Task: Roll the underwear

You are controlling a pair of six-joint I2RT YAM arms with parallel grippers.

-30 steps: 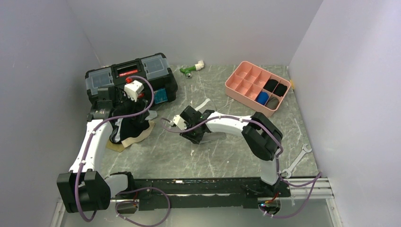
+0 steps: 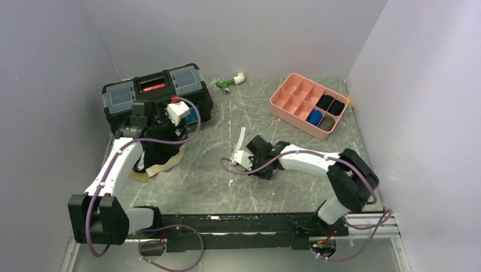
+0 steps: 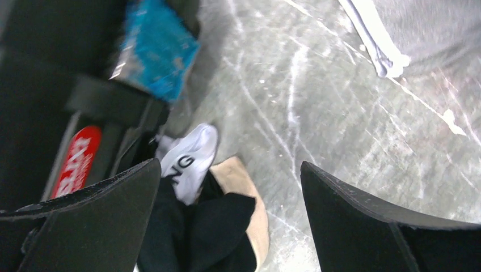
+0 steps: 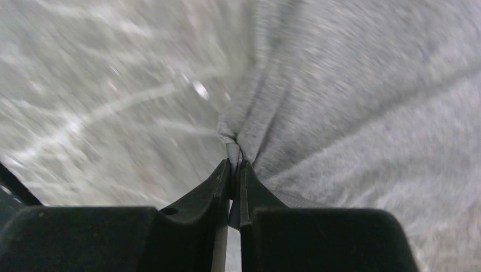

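Note:
The grey underwear is spread on the table, mostly blending into it from above, where its white waistband (image 2: 241,137) stands out. A corner of the underwear (image 3: 437,34) with the pale band shows at the left wrist view's upper right. My right gripper is shut on a bunched edge of the underwear (image 4: 363,113); the cloth spreads away to the right with creases. Over by the toolbox, my left gripper stands open above the table, with no cloth held between its fingers.
Behind the left gripper sits a black toolbox (image 2: 164,76); beneath it lies a pile of dark clothes (image 2: 156,156) with a beige piece. A pink divided box (image 2: 295,116) holds several rolled items at the back right. The table's middle has the grey underwear lying on it.
My right gripper has moved right and slightly toward the table's front edge with the cloth edge. The left gripper has shifted a little to the right, near the toolbox.

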